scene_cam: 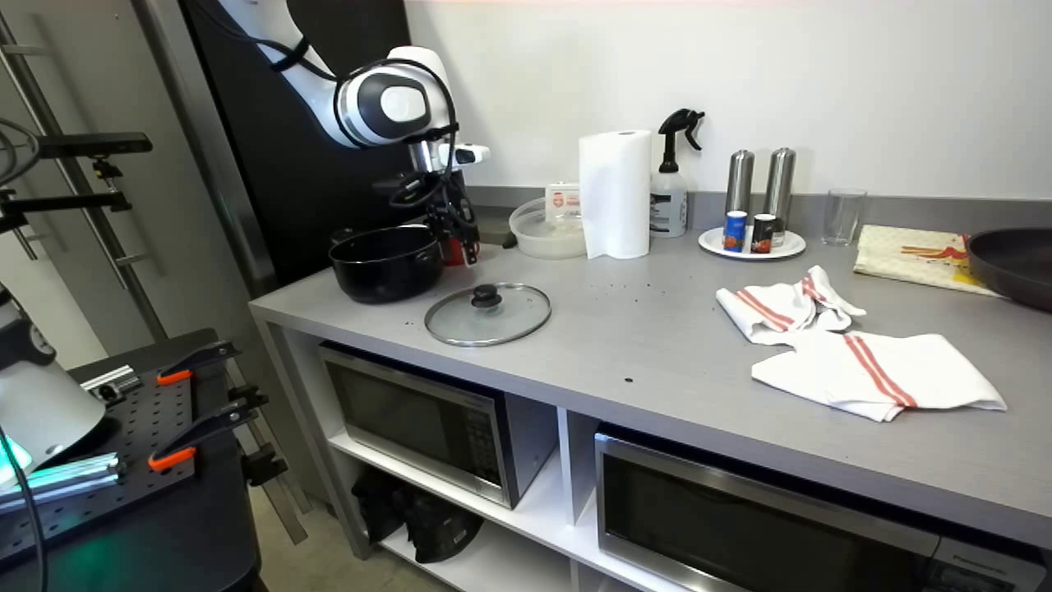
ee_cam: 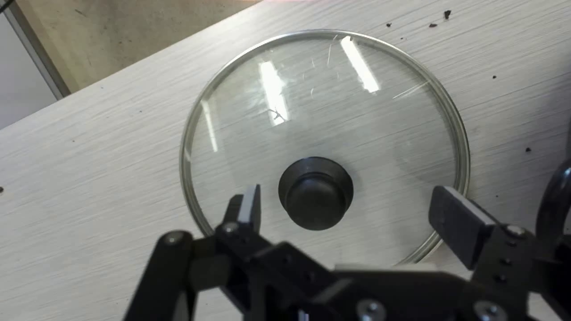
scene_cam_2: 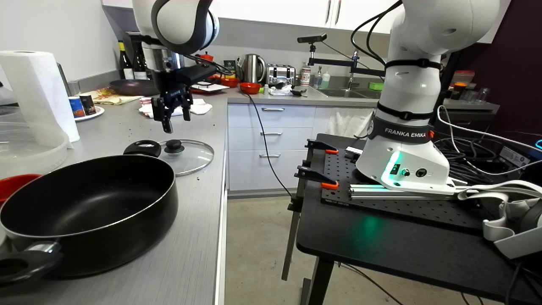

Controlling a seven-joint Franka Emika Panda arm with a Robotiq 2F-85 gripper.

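A clear glass lid (scene_cam: pixel 459 321) with a metal rim and a black knob (ee_cam: pixel 316 195) lies flat on the grey counter. My gripper (scene_cam_2: pixel 175 124) hangs above the lid, apart from it, and stands open. In the wrist view its fingers (ee_cam: pixel 461 224) are spread wide, with the knob showing between and beyond them. A black pot (scene_cam: pixel 385 271) without a cover stands to the left of the lid in exterior view 1. The pot's inside (scene_cam_2: pixel 91 198) looks empty where exterior view 2 shows it.
Behind the gripper is a red mug (scene_cam: pixel 453 253), mostly hidden. A plastic bowl (scene_cam: pixel 547 237) and a paper towel roll (scene_cam: pixel 616 197) stand at the back. Towels (scene_cam: pixel 873 370) lie to the right. Mid-counter is clear; the front edge (ee_cam: pixel 115 75) runs close to the lid.
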